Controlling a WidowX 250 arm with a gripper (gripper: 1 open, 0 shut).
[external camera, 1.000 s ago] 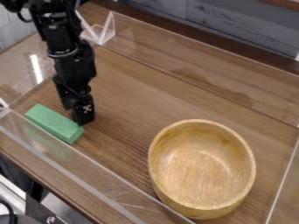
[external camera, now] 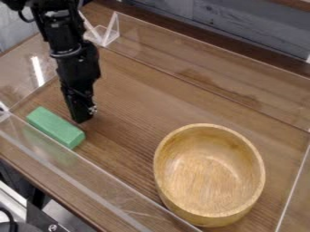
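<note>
My black gripper [external camera: 82, 112] is low over the wooden table at the left, shut, with nothing visible between its fingers. A green block [external camera: 54, 127] lies below and left of it, near the table's left front edge, apart from the fingers.
A large pale yellow bowl [external camera: 208, 174] stands at the front right. The middle and back of the wooden table [external camera: 194, 82] are mostly clear. A transparent plastic piece [external camera: 101, 29] is at the back left behind the arm, and a wall runs along the back.
The gripper has moved up and back, away from the green block, which lies in about the same place.
</note>
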